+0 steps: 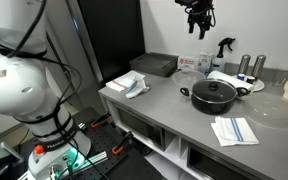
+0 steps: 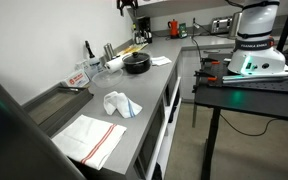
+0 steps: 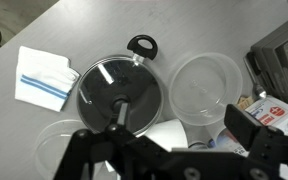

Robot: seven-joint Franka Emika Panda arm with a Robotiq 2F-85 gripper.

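My gripper [image 1: 197, 35] hangs high over the back of the counter, well above everything on it. It stands open with nothing between its fingers, which the wrist view shows spread along the bottom. Below it a black pot [image 3: 99, 82] with a lid sits on the counter; its handle [image 3: 142, 46] points away from the gripper. Beside the pot is a clear round bowl [image 3: 205, 88]. A white towel with blue stripes [image 3: 46, 78] lies flat on the pot's other side. Part of another clear round dish [image 3: 56, 150] shows near the lower left.
Toward the back stand a spray bottle [image 1: 222, 52] and metal canisters [image 1: 244, 67]. A grey tray [image 1: 154, 65] lies at the back left, near a crumpled cloth [image 2: 122, 104] and a red-striped towel [image 2: 88, 140]. The counter's front middle is clear.
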